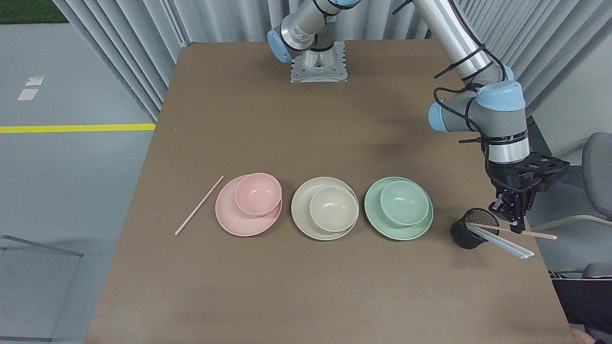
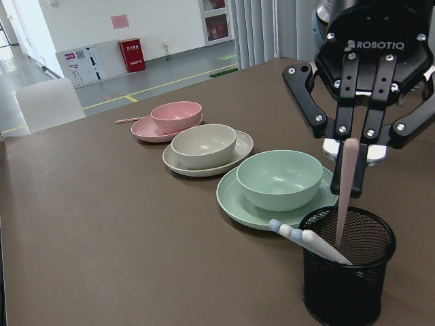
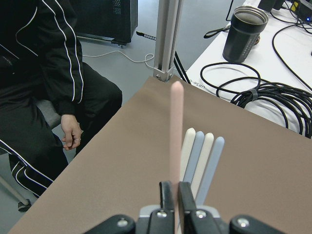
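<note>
My gripper (image 2: 346, 187) is shut on a pink chopstick (image 3: 176, 131), just above the black mesh holder (image 2: 346, 292), with the chopstick reaching down inside it. White and blue chopsticks (image 3: 207, 161) lean in the holder. Green (image 1: 404, 201), cream (image 1: 333, 208) and pink (image 1: 258, 192) bowls sit on matching plates in a row to the left in the front view. Another pink chopstick (image 1: 199, 205) lies beside the pink plate.
The brown table (image 1: 321, 286) has bare room in front of and behind the dishes. The holder stands near the right edge; beyond it are a seated person (image 3: 39, 122) and a white table (image 3: 273, 53) with cables.
</note>
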